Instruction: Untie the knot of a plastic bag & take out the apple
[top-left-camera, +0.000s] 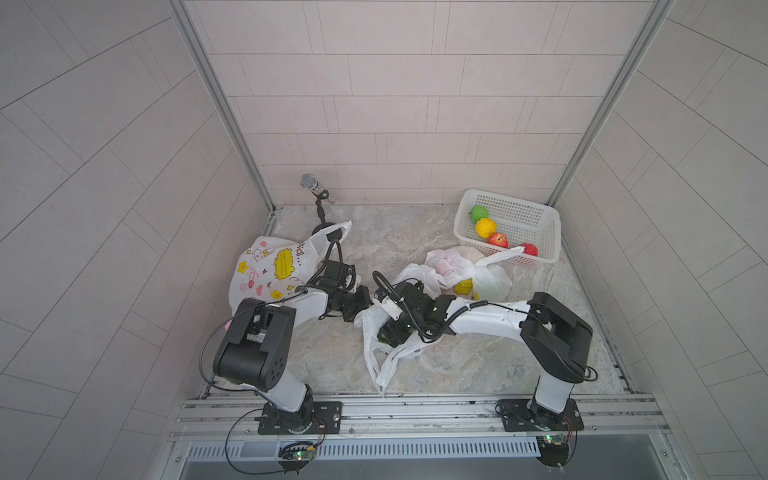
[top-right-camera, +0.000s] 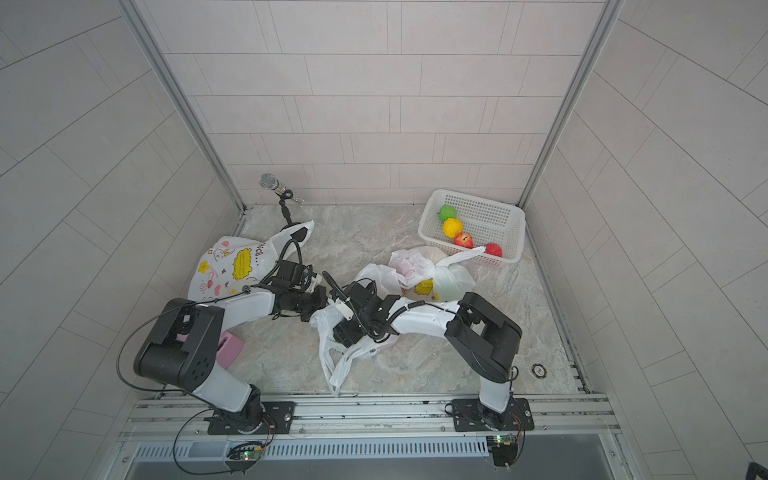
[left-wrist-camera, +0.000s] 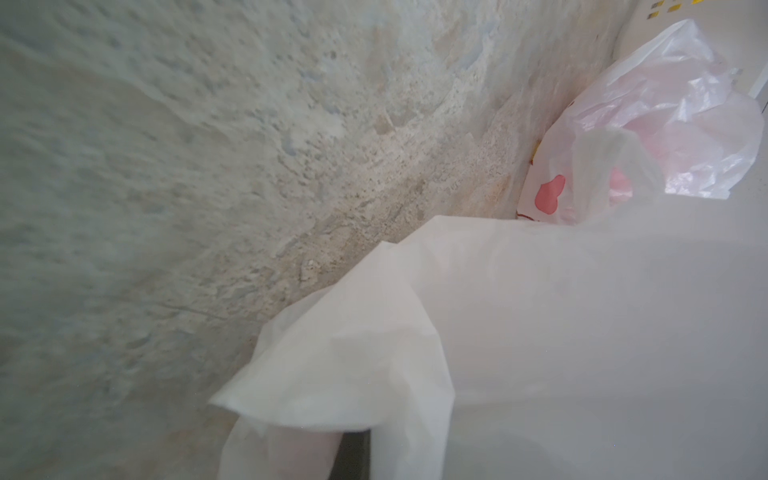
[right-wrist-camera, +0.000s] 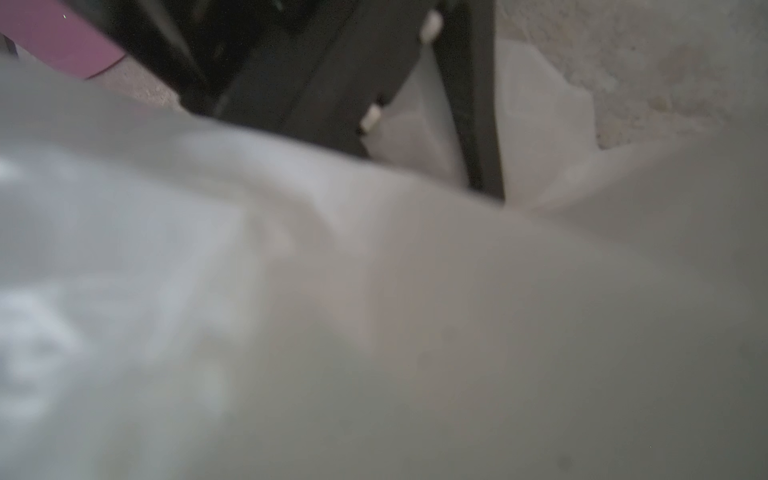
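A white plastic bag (top-left-camera: 370, 324) lies loosely open between my two grippers, its handles (top-left-camera: 382, 373) trailing toward the front edge. At its left side my left gripper (top-left-camera: 365, 304) is shut on the film; in the left wrist view the white bag (left-wrist-camera: 344, 376) drapes round a dark fingertip (left-wrist-camera: 352, 460). My right gripper (top-left-camera: 386, 326) reaches down at the bag's opening. A sliver of a green fruit (top-left-camera: 383, 337) shows under it, mostly covered. Blurred film (right-wrist-camera: 480, 320) fills the right wrist view and hides that gripper's fingers, so their spacing and contact are unclear.
A white basket (top-left-camera: 548, 232) at the back right holds several fruits. Another plastic bag (top-left-camera: 492, 284) lies before it, and a printed bag (top-left-camera: 256, 272) at the left. A stand (top-left-camera: 320, 209) rises behind. A pink object (top-right-camera: 229, 349) sits near the left arm.
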